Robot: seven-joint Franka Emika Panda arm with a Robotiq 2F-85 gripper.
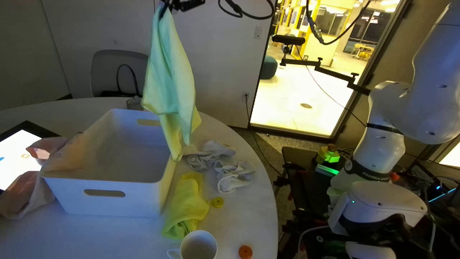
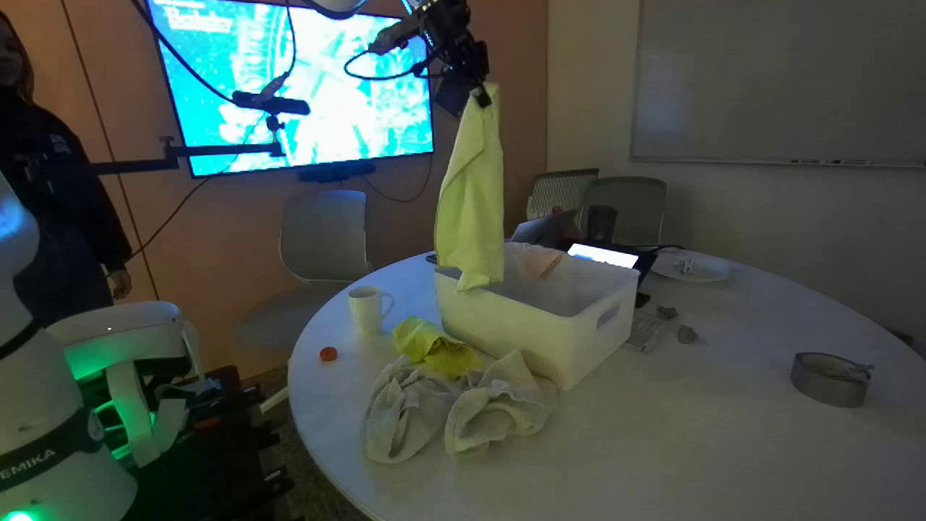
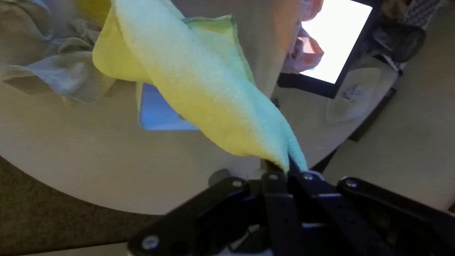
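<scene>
A pale yellow-green cloth (image 1: pixel 171 82) hangs from my gripper (image 2: pixel 482 94), which is shut on its upper end. In exterior view 1 its lower tip reaches down near the right rim of the white bin (image 1: pixel 116 179). Toward the camera in the wrist view, the cloth (image 3: pixel 204 94) narrows to a bunched end between the fingers; the fingertips are partly covered. A pinkish cloth (image 1: pixel 67 155) drapes over the bin's left side. On the table beside the bin lie a yellow cloth (image 1: pixel 187 207) and crumpled grey-white cloths (image 2: pixel 499 404).
A white mug (image 2: pixel 366 310) and an orange disc (image 2: pixel 328 353) stand near the table edge. A small yellow disc (image 1: pixel 217 202) lies by the yellow cloth. Behind the bin is a lit screen (image 2: pixel 603 255). A tape roll (image 2: pixel 830 379) sits on otherwise mostly clear table.
</scene>
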